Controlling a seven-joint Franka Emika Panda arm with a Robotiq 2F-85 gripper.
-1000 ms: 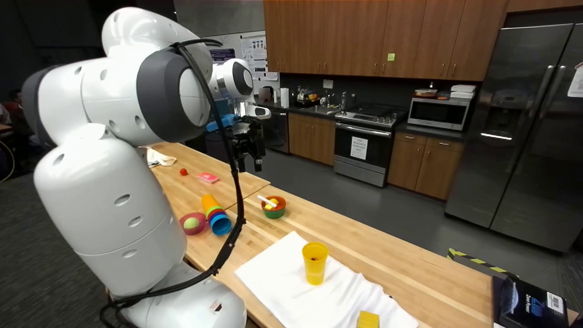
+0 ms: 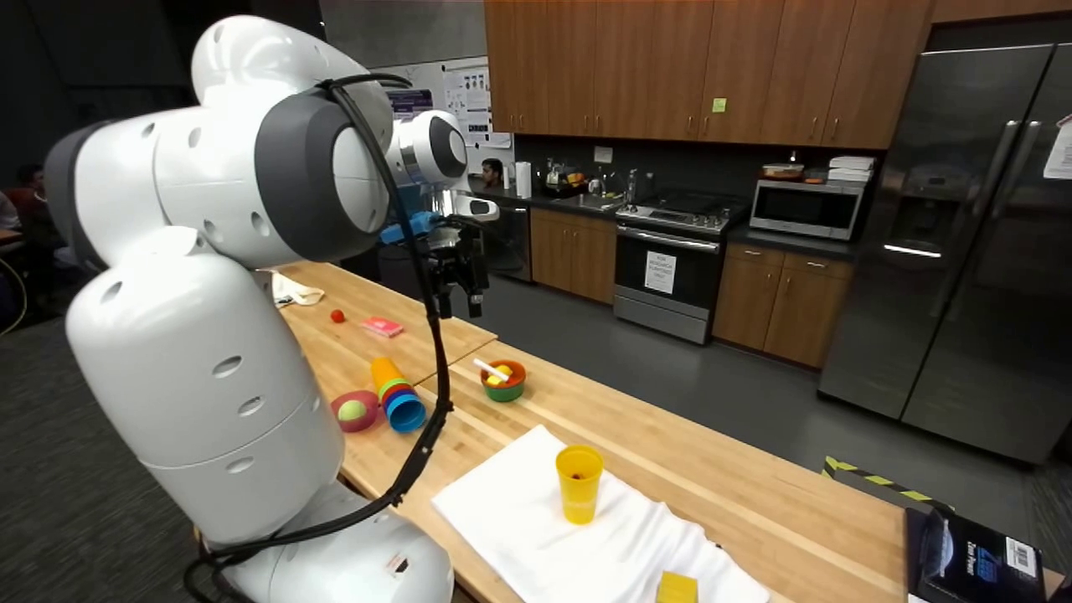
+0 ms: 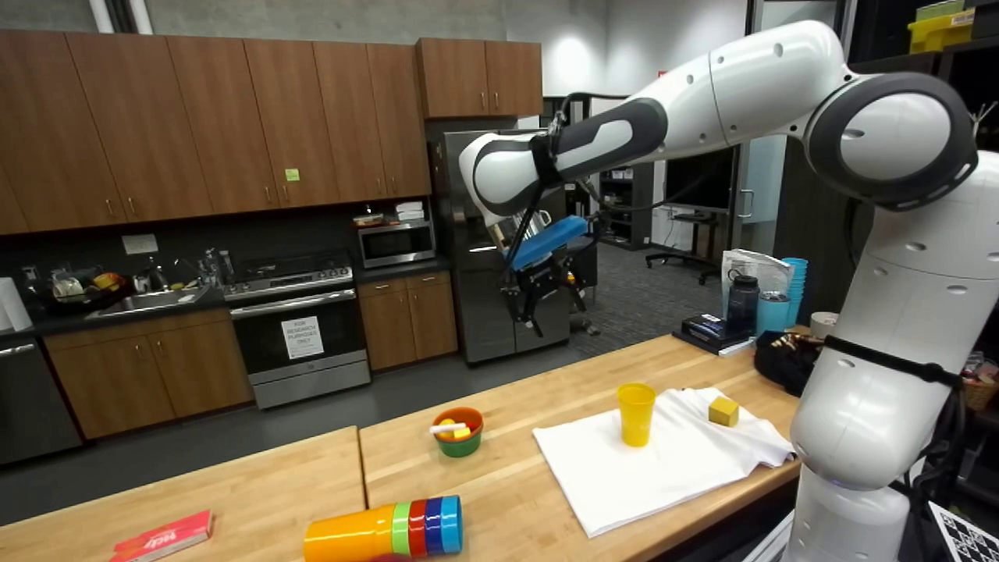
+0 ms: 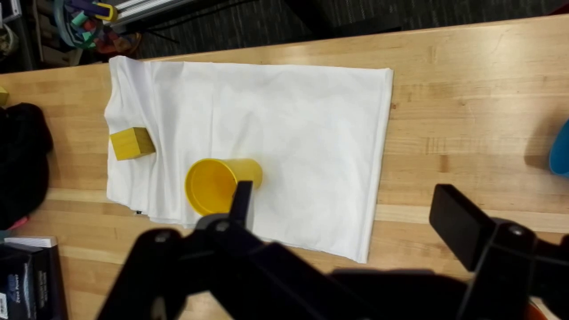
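Note:
My gripper is open and empty, its two dark fingers spread wide apart over the table in the wrist view. In exterior view 2 the gripper (image 3: 535,304) hangs high, well above the tabletop. A yellow cup (image 3: 637,415) stands upright on a spread white cloth (image 3: 599,468). One fingertip overlaps the edge of the cup (image 4: 213,184) in the wrist view, though the two are far apart in height. Towards one end of the cloth lies a yellow block (image 3: 723,411).
An orange-and-green bowl (image 3: 458,432) holds small yellow items and a white stick. Stacked coloured cups (image 3: 389,532) lie on their side. A pink bowl (image 2: 354,412) with a ball, a red packet (image 3: 167,538) and a black box (image 2: 980,563) sit elsewhere. Bare wood surrounds the cloth.
The arm's large links have shifted very slightly to the right in exterior view 1. The gripper hangs in nearly the same spot, and the table objects have stayed put.

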